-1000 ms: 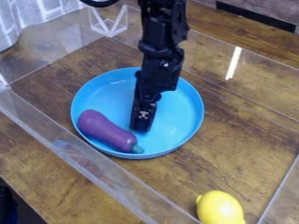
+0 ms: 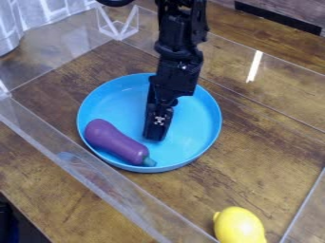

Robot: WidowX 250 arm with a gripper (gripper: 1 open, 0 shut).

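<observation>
A black gripper [image 2: 162, 114] reaches down from the top centre into a blue plate [image 2: 203, 128], its tips low over or on the plate's middle. A purple eggplant [image 2: 114, 140] lies in the front left of the plate, left of and nearer the camera than the gripper tips, its green stem pointing right. The fingers are dark and overlap in this view, and I see nothing held between them.
A yellow lemon-like object [image 2: 238, 225] lies at the bottom right. A clear plastic edge crosses the lower left, and clear plastic stands at the top left. The wooden table [image 2: 267, 128] is bare to the right of the plate.
</observation>
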